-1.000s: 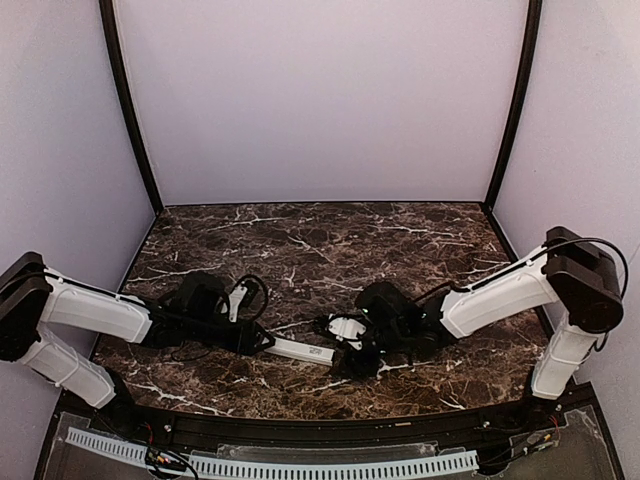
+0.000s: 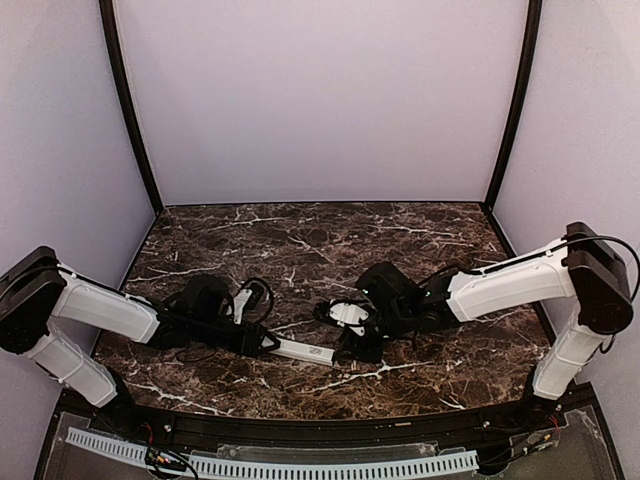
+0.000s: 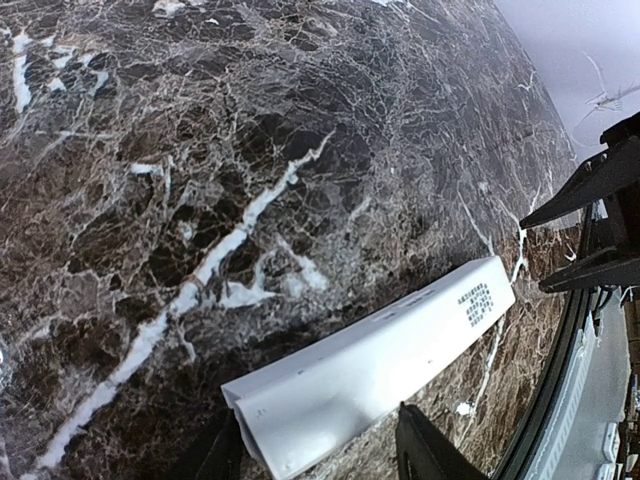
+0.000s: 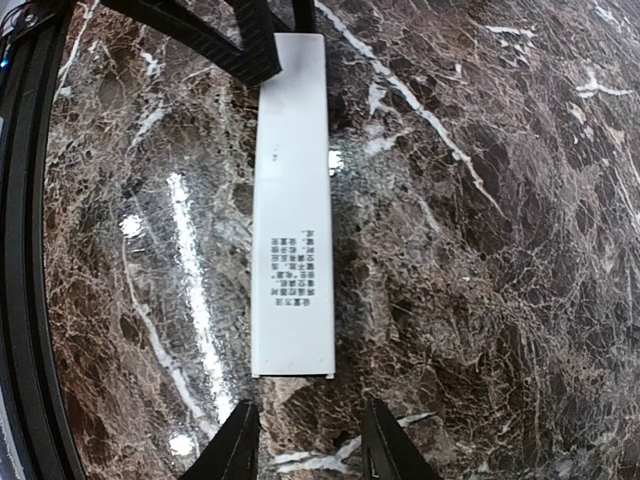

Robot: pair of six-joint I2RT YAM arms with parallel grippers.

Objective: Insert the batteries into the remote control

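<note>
A white remote control lies lengthwise on the dark marble table between both grippers, printed text on its upper face. My left gripper is open around the left end of the remote, fingers low on either side of it. My right gripper is just beyond the other end; its fingertips show at the bottom of the right wrist view with a gap between them, and whether anything small is held there cannot be seen. No batteries are clearly visible.
The table's front edge with a metal rail is close below the remote. The back half of the marble surface is clear. Walls stand at the back and sides.
My right arm has shifted up and to the right. My left gripper and the remote look almost unmoved.
</note>
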